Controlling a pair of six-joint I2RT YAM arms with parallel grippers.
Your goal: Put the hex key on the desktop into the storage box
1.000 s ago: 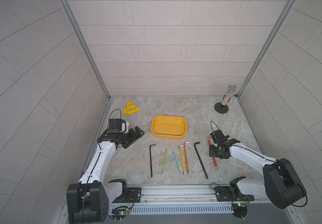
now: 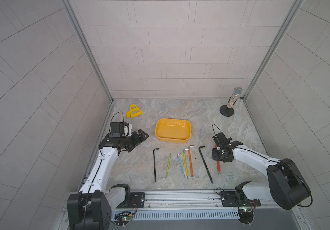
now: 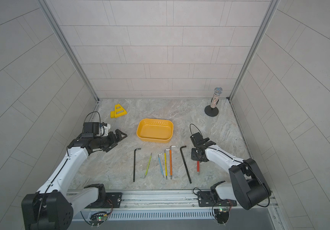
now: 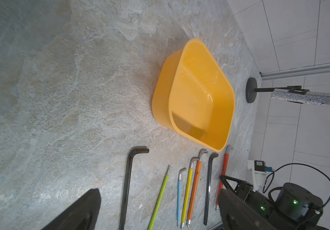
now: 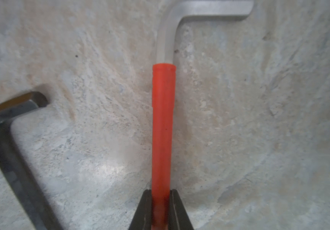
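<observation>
Red-sleeved, silver-bent, the hex key (image 5: 162,126) runs straight between the fingers of my right gripper, which is shut on its sleeve. It appears at or close to the desktop; any gap beneath is hard to judge. From above, the gripper hides the key's middle, and its red lower end (image 2: 218,168) sticks out below. The storage box (image 2: 173,140), yellow and empty, stands back and to the left of that gripper. My left gripper is open over the left side of the desk, with nothing between its fingers.
Left of the red key lies a black hex key (image 2: 206,164). Further left are orange (image 2: 190,164), yellow (image 2: 185,164), blue (image 2: 180,164), green (image 2: 168,164) and another black key (image 2: 154,164). A microphone (image 2: 232,101) stands back right; a yellow bracket (image 2: 134,111) lies back left.
The key has turned nearly upright in the top left view. The left gripper's view has shifted slightly.
</observation>
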